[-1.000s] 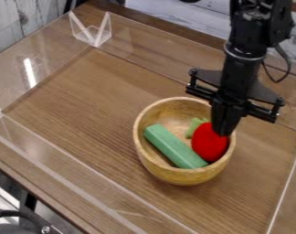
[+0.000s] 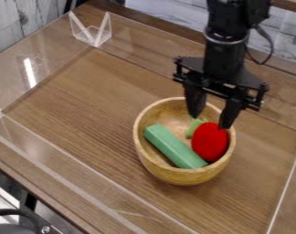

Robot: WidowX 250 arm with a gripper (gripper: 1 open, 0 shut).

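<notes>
A black robot gripper [image 2: 219,99] hangs above a wooden bowl [image 2: 148,123], its fingers apart with nothing visible between them. In the bowl lie a red round object [image 2: 210,139], a green rectangular block [image 2: 174,146] along the left side, and a smaller green item [image 2: 194,129] partly hidden behind the red one. The fingertips are over the back part of the bowl, above the contents.
The wooden table [image 2: 65,123] is largely clear to the left and front. A clear plastic object [image 2: 94,29] stands at the back left. Dark cables lie at the lower left corner.
The gripper has shifted slightly left and changed its angle, its fingers now spread more widely across the view. The bowl and its contents look unmoved.
</notes>
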